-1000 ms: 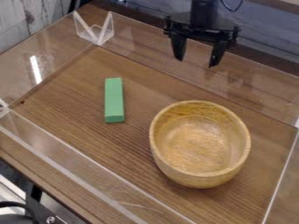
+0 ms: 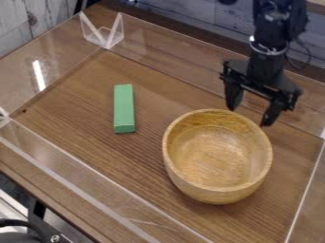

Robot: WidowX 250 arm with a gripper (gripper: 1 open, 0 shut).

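Note:
My gripper (image 2: 254, 102) is at the right, just behind a large yellow bowl (image 2: 216, 159), open, its two dark fingers spread with nothing seen between them. A green rectangular bar (image 2: 124, 108) lies on the wooden surface to the left of the bowl, apart from it.
The wooden surface (image 2: 89, 171) is mostly clear at the left and back. Clear plastic pieces (image 2: 102, 30) stand at the top left corner. A cable (image 2: 19, 230) shows at the bottom left edge.
My gripper has moved from the back centre toward the viewer and to the right, down near the bowl's far side. The bowl and green bar have not moved.

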